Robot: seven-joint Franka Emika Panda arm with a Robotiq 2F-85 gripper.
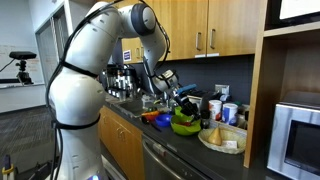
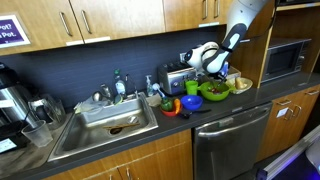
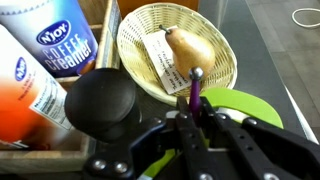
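My gripper is shut on a slim purple thing point(image 3: 195, 92) with a rounded grey tip, which points up in the wrist view. What its lower part looks like is hidden by the fingers. Below the gripper lies a green bowl point(image 1: 185, 128), partly covered by the arm in both exterior views. Its green rim point(image 3: 245, 104) shows behind the fingers in the wrist view. The bowl's contents are too small to make out.
A wicker basket point(image 3: 140, 57) holding a pear point(image 3: 188, 48) lies beside the bowl. Close by stand a creamer can point(image 3: 48, 38) and a black-lidded container point(image 3: 103, 103). A blue bowl point(image 2: 191, 103) and the sink point(image 2: 110, 120) are on the other side.
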